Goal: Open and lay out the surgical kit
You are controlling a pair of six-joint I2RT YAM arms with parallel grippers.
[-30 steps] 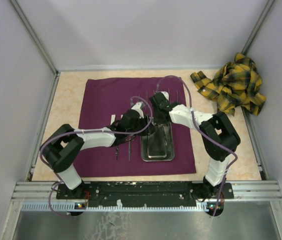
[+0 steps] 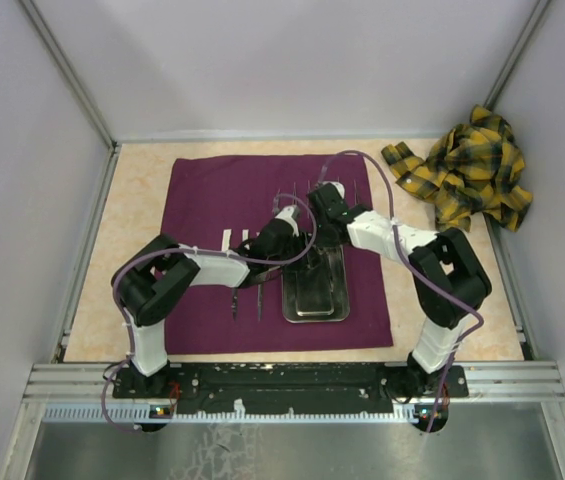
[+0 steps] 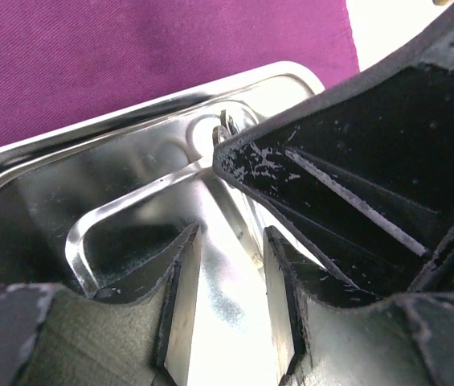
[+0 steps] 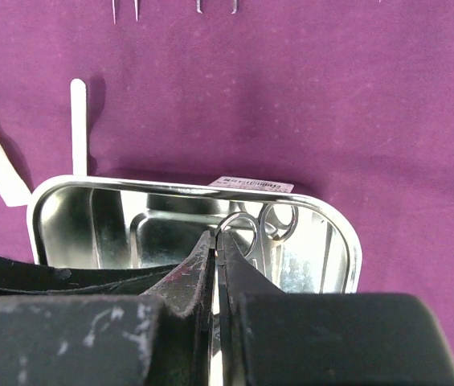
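A steel tray (image 2: 314,308) lies on the purple cloth (image 2: 212,190), holding scissors with ring handles (image 4: 288,231). My right gripper is shut at one ring of the scissors; whether it grips the ring is hard to tell. My left gripper is low over the tray beside it, its fingertips a little apart, with the scissors' shank (image 3: 251,229) behind them. The right gripper's black body fills the upper right of the left wrist view and hides part of the scissors.
Several instruments (image 2: 259,300) and white strips (image 4: 79,125) lie in rows on the cloth around the tray. A yellow plaid cloth (image 2: 462,170) is heaped at the back right. Both arms crowd over the tray.
My left arm has moved right, further over the tray toward the other gripper. The right arm has shifted slightly to the right.
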